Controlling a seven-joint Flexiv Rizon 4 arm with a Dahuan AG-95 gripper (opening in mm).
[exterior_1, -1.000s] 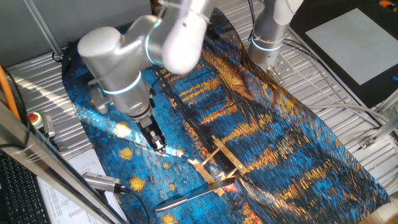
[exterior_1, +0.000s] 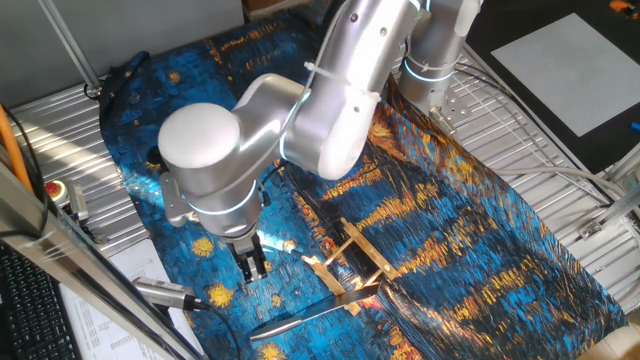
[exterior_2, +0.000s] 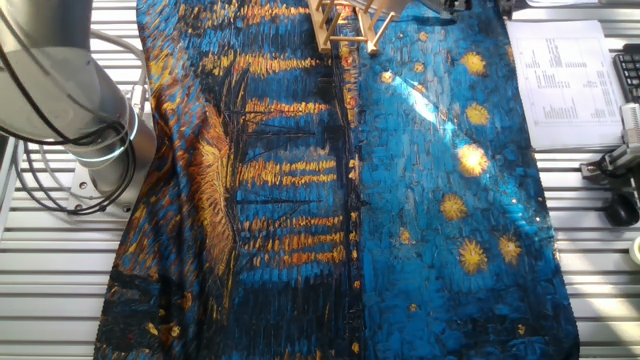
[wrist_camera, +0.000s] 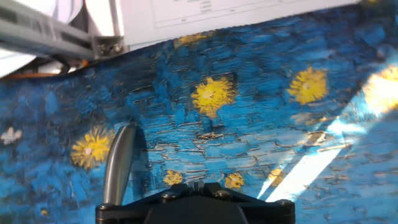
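A silver knife (exterior_1: 300, 320) lies across the blue cloth, its far end resting on a small wooden rack (exterior_1: 345, 245). In the wrist view one rounded metal end of the knife (wrist_camera: 119, 165) shows at lower left. The wooden rack (exterior_2: 372, 42) also appears at the top edge of exterior view 2. My gripper (exterior_1: 254, 272) points down above the cloth, left of the rack and behind the knife's near end, apart from both. At the bottom of the wrist view the gripper has its fingertips together, and nothing shows between them.
The painted cloth (exterior_1: 180, 110) covers the table, with folds near the rack. A cabled grey device (exterior_1: 165, 293) and printed paper (exterior_1: 125, 320) lie at the left edge beside a metal post (exterior_1: 85, 275). Bare cloth surrounds the gripper.
My arm has swung toward the camera, and the gripper has moved forward and turned more upright, closer to the knife's near end. The knife and rack have stayed in place.
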